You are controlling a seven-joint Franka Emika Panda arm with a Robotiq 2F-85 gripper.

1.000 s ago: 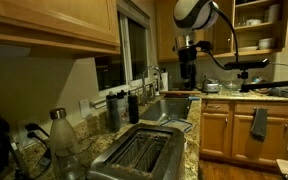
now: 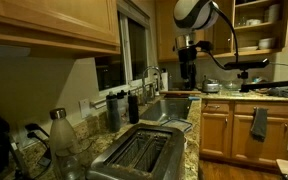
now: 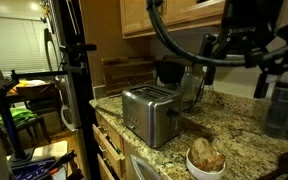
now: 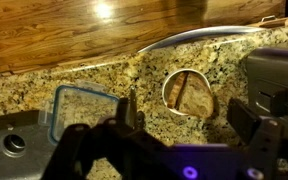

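Observation:
In the wrist view, my gripper hangs over the counter with its dark fingers wide apart and nothing held between them. Beyond the fingertips lies a small white bowl [image 4: 167, 88] holding bread pieces [image 4: 196, 96]. A silver toaster [image 4: 274, 82] stands to the bowl's right. Exterior view 2 shows the toaster [image 3: 152, 112] on the counter, with the bowl [image 3: 206, 173] and its bread [image 3: 205, 153] near the front. From exterior view 1, the gripper [image 2: 189, 75] is seen well above the counter, beyond the toaster [image 2: 136, 155]; the bowl cannot be made out there.
A clear container with a bluish rim [image 4: 76, 112] lies beside the sink [image 4: 14, 148]. A clear bottle [image 2: 61, 130] with a metal cap and several dark bottles line the wall side. Overhead, wooden cabinets [image 2: 59, 22] limit room. A wooden floor [image 4: 74, 35] lies past the counter edge.

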